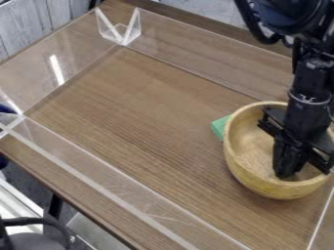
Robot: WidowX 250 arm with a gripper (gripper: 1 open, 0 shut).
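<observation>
A pale tan bowl point(244, 159) sits on the right side of the wooden table. My black gripper point(286, 148) reaches down into it from the upper right, its fingers inside the bowl. What lies between or under the fingers is hidden, and their opening is unclear. A small green object point(221, 127) lies at the bowl's left, partly behind it.
A transparent bracket point(119, 27) stands at the table's back left. Dark equipment point(29, 236) is at the lower-left corner, beyond the table's edge. The middle and back of the table are otherwise clear.
</observation>
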